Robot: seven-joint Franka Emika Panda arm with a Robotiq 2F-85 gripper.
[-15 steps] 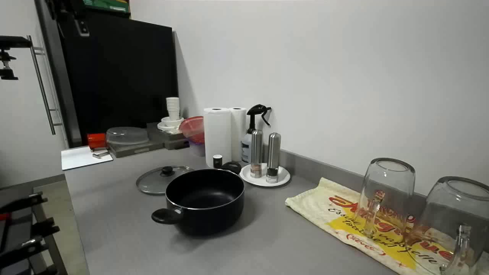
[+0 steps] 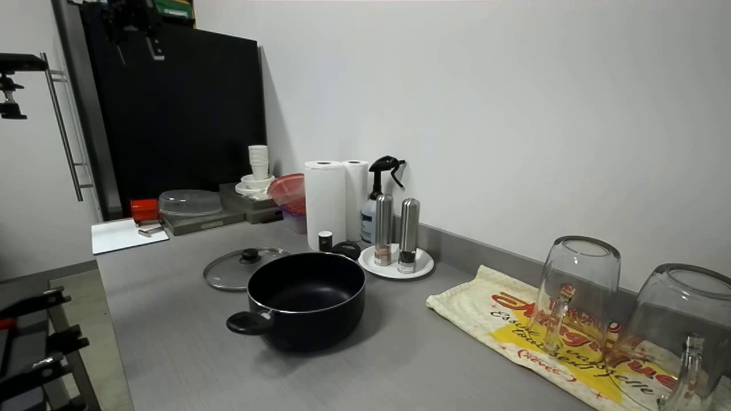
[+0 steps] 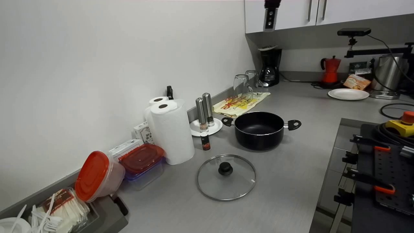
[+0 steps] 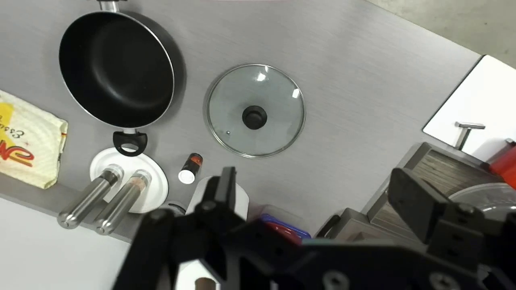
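Note:
My gripper [image 2: 140,53] hangs high above the counter, at the upper left of exterior view 1. Its fingers stand wide apart in the wrist view, one finger [image 4: 225,187] on the left and the other finger [image 4: 413,203] on the right, with nothing held between them. A glass lid [image 3: 227,184] with a black knob [image 4: 254,117] lies flat on the counter, knob up. Beside it, and apart from it, the black two-handled pot [image 3: 259,130] sits uncovered; its inside [image 4: 118,67] looks empty.
Near the wall are a small spice jar [image 3: 205,141], paper towel rolls [image 3: 172,132] and two metal grinders on a white plate [image 2: 423,266]. Glass jars [image 2: 579,301] stand on a printed cloth [image 2: 473,294]. Counter around the lid's front side is clear.
In exterior view 1 my gripper has shifted right and slightly lower. The pot, lid and other items are where they were.

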